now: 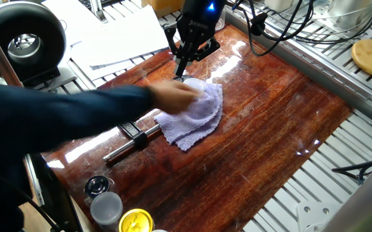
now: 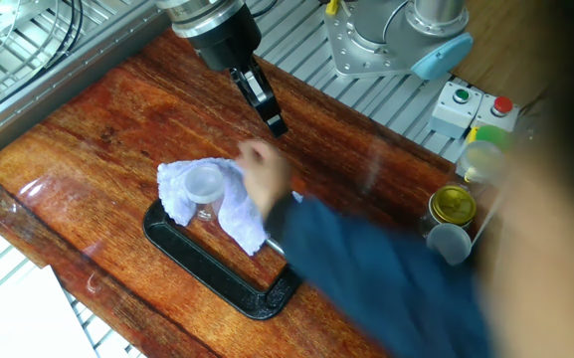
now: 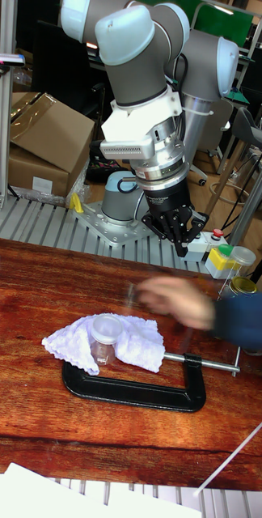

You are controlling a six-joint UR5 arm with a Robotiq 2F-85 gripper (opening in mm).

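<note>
My gripper hangs above the table's far side in exterior view 1, its narrow fingers together and nothing visible between them. Beneath and in front of it, a crumpled lilac cloth lies on the wooden table. A small clear jar with a frosted lid stands upright against the cloth, partly ringed by its folds. Beside them lies a black C-clamp with a steel screw bar. A person's blurred hand reaches over the cloth, hiding part of it, and is apart from my gripper.
Several jars, one with a yellow lid, stand at the table's near left corner in exterior view 1. White paper lies beyond the table edge, and cables hang near the arm. The table's right half is clear there.
</note>
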